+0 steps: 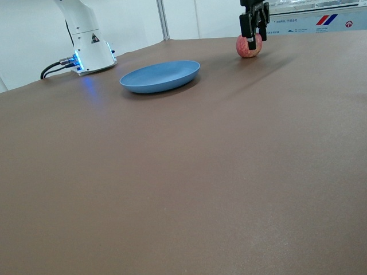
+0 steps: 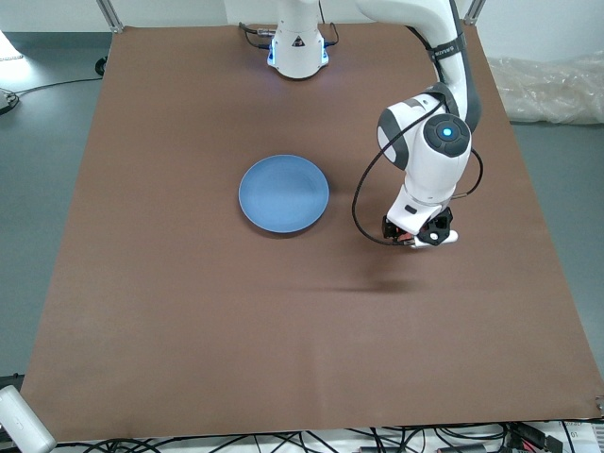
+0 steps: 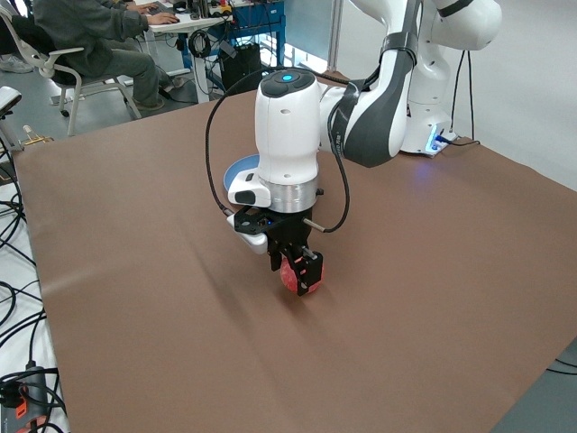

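Note:
A red apple (image 1: 245, 50) rests on the brown table, with my black gripper (image 1: 257, 39) over and around its top in the top view. In the right view the gripper (image 3: 297, 271) points down onto the apple (image 3: 288, 278), partly covering it; whether it grips cannot be told. The left view shows the gripper (image 2: 415, 229) mostly hidden by the wrist housing. A blue plate (image 2: 283, 193) lies left of the gripper, empty; it shows also as a blue plate (image 1: 159, 75) in the top view.
The brown table (image 2: 236, 321) is otherwise clear. The white arm base (image 2: 297, 52) stands at the back. Cables and a white cylinder (image 2: 24, 420) lie along the near edge, off the tabletop.

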